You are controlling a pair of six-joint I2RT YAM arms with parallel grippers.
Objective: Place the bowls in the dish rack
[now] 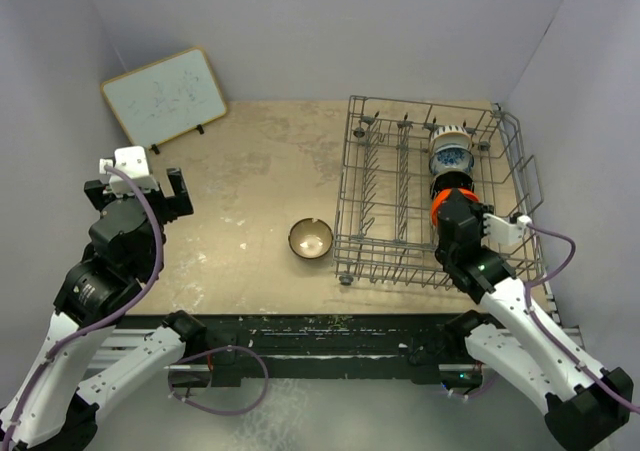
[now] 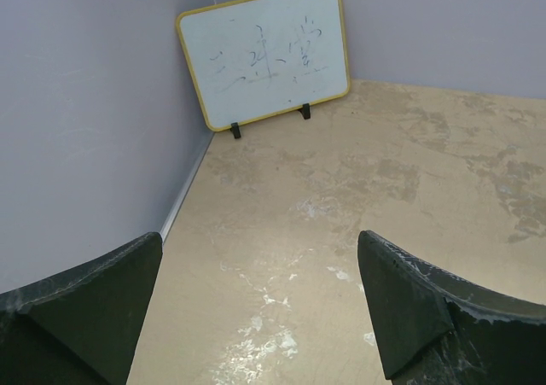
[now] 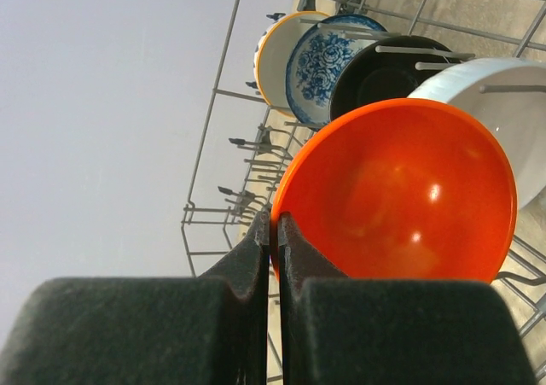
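Note:
In the right wrist view an orange bowl [image 3: 397, 193] is held tilted above the wire dish rack [image 1: 385, 254], its rim between the fingertips of my right gripper, which is shut on it. Behind it in a row come a white bowl [image 3: 508, 112], a black bowl [image 3: 392, 69], a blue-patterned bowl [image 3: 324, 67] and a white bowl with a yellow rim [image 3: 280, 65]. Left of the rack, a brown-rimmed bowl [image 1: 311, 239] sits upright on the table. Far to its left, my left gripper [image 1: 143, 194] is open and empty over the tabletop.
A small whiteboard [image 1: 165, 95] leans at the back left. The table [image 1: 255, 161] between it and the rack is bare. The rack's left and middle rows of tines [image 1: 403, 171] are empty. Walls close in the back and both sides.

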